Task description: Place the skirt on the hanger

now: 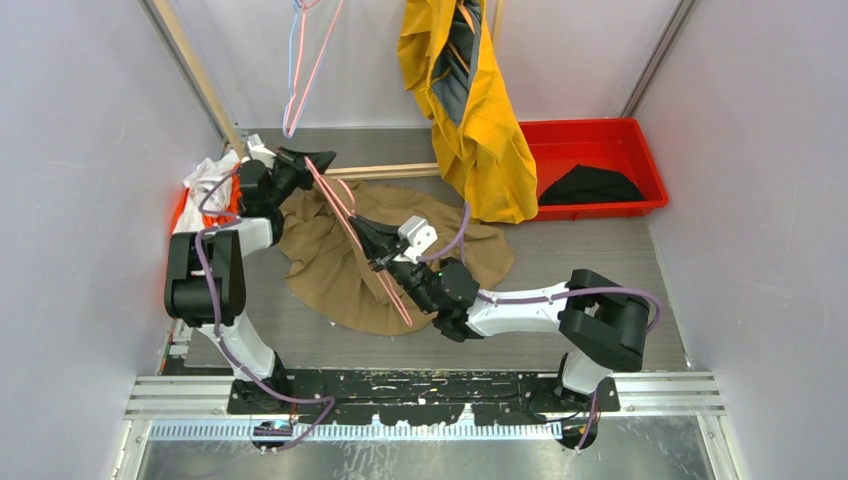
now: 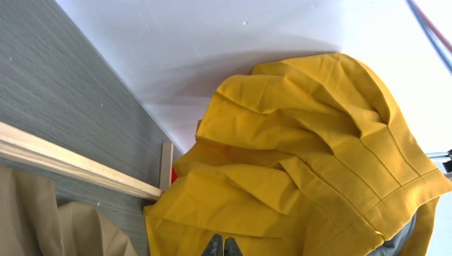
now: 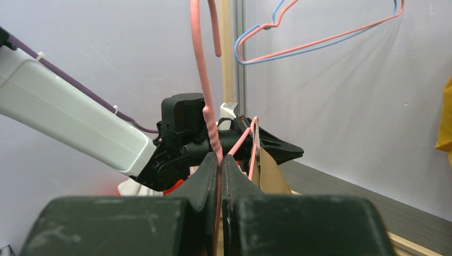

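A brown skirt [image 1: 320, 290] lies spread on the grey floor, partly drawn up along a pink hanger [image 1: 393, 295]. My right gripper is shut on that hanger, which rises upright through the fingertips in the right wrist view. Above and left of it, my left gripper [image 1: 325, 160] is at the hanger's upper end, pointing right past it; in the left wrist view only its fingertips [image 2: 216, 246] show at the bottom edge, and how far they are apart is unclear.
Pink and blue hangers [image 1: 295, 80] hang at the back left. A yellow garment [image 1: 480, 170] hangs at the back. A red tray [image 1: 630, 150] with dark cloth stands back right. A wooden bar [image 1: 390, 171] lies behind the skirt; white cloth sits at left.
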